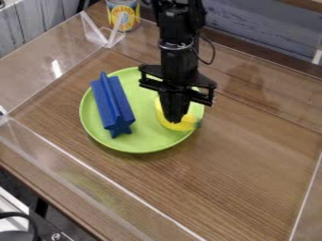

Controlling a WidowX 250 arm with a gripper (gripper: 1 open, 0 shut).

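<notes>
A green plate (pixel 138 143) rests on the wooden table. On its left part lies a long blue object (pixel 112 105). On the right part is a yellow object (pixel 184 124), partly covered by my black gripper (pixel 175 115), which reaches down over it. The fingertips are low at the yellow object; whether anything sits between them is hard to see.
A can (pixel 122 15) stands at the back left, with clear plastic pieces beside it. The table (pixel 246 160) is bare to the right and front. A grey panelled wall runs behind the table.
</notes>
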